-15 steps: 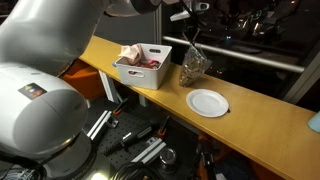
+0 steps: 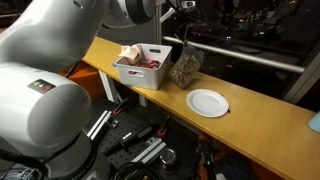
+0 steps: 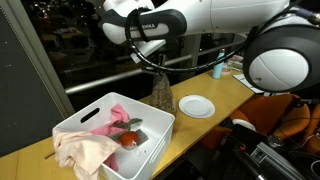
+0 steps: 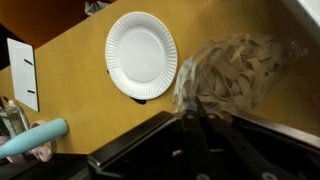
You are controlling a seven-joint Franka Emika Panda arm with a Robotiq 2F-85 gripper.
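A clear plastic bag of brownish flat pieces (image 2: 186, 70) hangs upright just above or on the wooden table, beside the white bin. My gripper (image 2: 186, 40) is above it, shut on the bag's gathered top. In the wrist view the bag (image 4: 238, 72) spreads away to the upper right from the fingertips, which are dark and hard to make out. Exterior view 2 shows the bag (image 3: 161, 93) behind the bin, below the arm. Whether its bottom touches the table I cannot tell.
The white bin (image 2: 135, 77) holds a pink cloth (image 3: 88, 150) and a reddish round item (image 3: 128, 139). A white paper plate (image 2: 207, 103) lies flat to the bag's right. Bare table (image 2: 255, 125) extends farther right, with a light-blue object (image 4: 35, 138) at the far end.
The bag has shifted left with my gripper, closer to the white bin. Bin and plate have stayed where they were.
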